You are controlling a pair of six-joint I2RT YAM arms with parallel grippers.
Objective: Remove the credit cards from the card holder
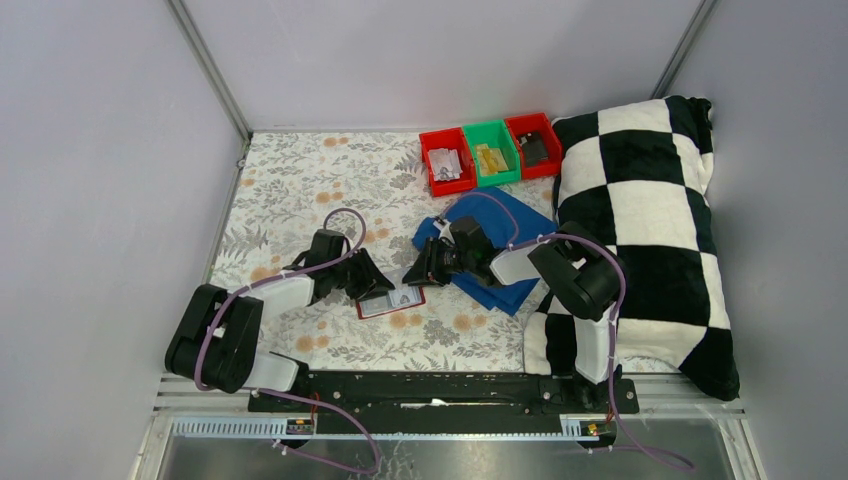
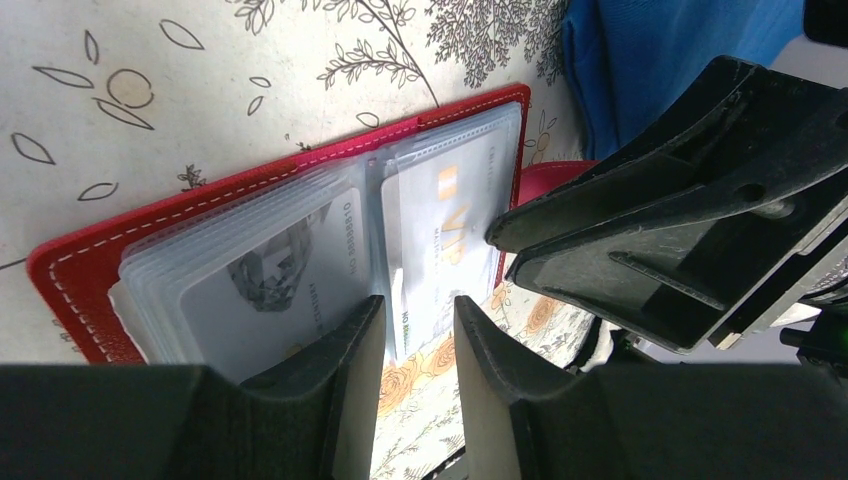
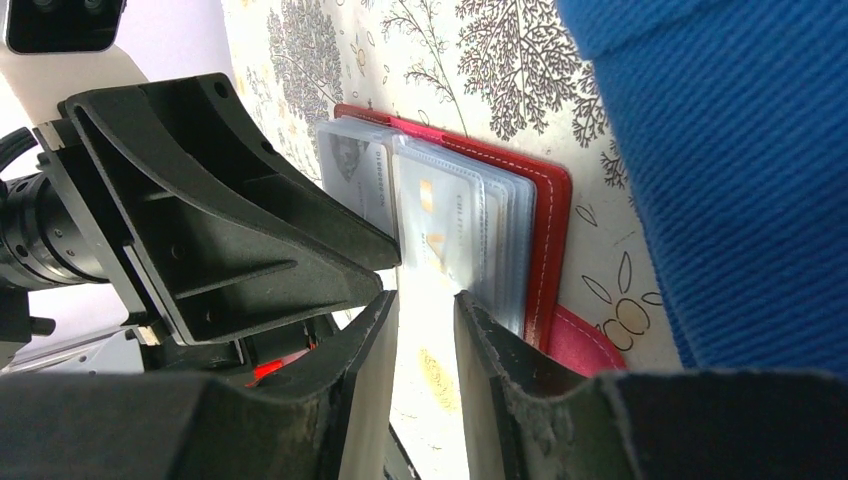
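The card holder lies open on the table, with a red cover (image 2: 75, 275) stitched along its edge and clear sleeves on both halves. A white card (image 2: 450, 225) with a gold square sits in the right-hand sleeves; a card with a grey picture (image 2: 285, 270) shows in the left-hand ones. Over the holder's middle, my left gripper stands open, its fingertips near the white card's inner edge. My right gripper is above the right half, its fingers apart and no card visible between them. Whether its tips touch the sleeve cannot be told.
Folded blue cloth (image 1: 515, 295) lies just right of the holder. Behind stand a red bin (image 1: 435, 185), a green bin (image 1: 500, 178) and another red bin (image 1: 540, 171), all with contents. A checkered cushion (image 1: 640, 230) fills the right side. Patterned tabletop (image 1: 300, 180) is free at back left.
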